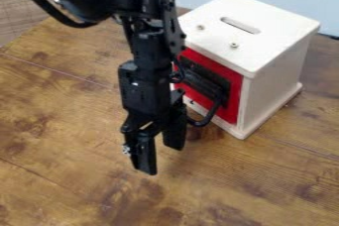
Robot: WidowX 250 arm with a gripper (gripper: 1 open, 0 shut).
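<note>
My black gripper [161,151] hangs low over the wooden floor at the centre, pointing down, its two fingers apart with nothing visible between them. It is in front and to the left of a white wooden box [276,71] that has a slot and two small knobs on top. The box's red front panel [227,115] carries a black fitting, partly hidden behind my arm and wrist.
The wooden floor [66,161] is clear to the left and in the foreground. A pale wall stands behind the box at the upper right, and a woven surface shows at the far upper left.
</note>
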